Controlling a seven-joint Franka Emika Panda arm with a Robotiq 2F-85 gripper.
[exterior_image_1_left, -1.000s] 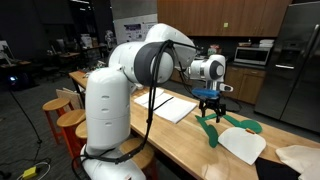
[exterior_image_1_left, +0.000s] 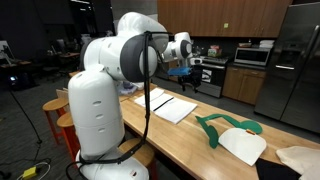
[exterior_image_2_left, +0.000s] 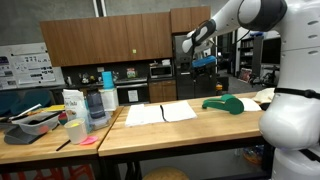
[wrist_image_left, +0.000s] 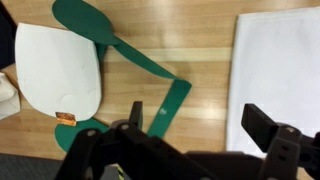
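Note:
My gripper is open in the wrist view, its dark fingers wide apart along the lower edge with nothing between them. In exterior view 1 the gripper (exterior_image_1_left: 183, 84) hangs above the table near the white sheets. A dark green spoon-shaped piece (wrist_image_left: 82, 18) lies at the upper left of the wrist view, its handle reaching toward the middle. Below that handle's end is a green strip (wrist_image_left: 171, 106), partly behind the gripper. The spoon-shaped piece overlaps the edge of a rounded white piece (wrist_image_left: 58, 68). More green (wrist_image_left: 68, 132) shows under its lower edge.
White sheets (exterior_image_1_left: 165, 104) lie flat on the wooden table (exterior_image_1_left: 165, 145). Black (exterior_image_1_left: 272, 170) and white (exterior_image_1_left: 300, 157) items occupy the near right corner. In exterior view 2, a white cup (exterior_image_2_left: 75, 130) and a blue container (exterior_image_2_left: 108, 80) stand at left. Bare wood separates sheets and green pieces.
The gripper has moved left and back in exterior view 1, rising from over the green pieces toward the white sheets. The green and white pieces look unmoved.

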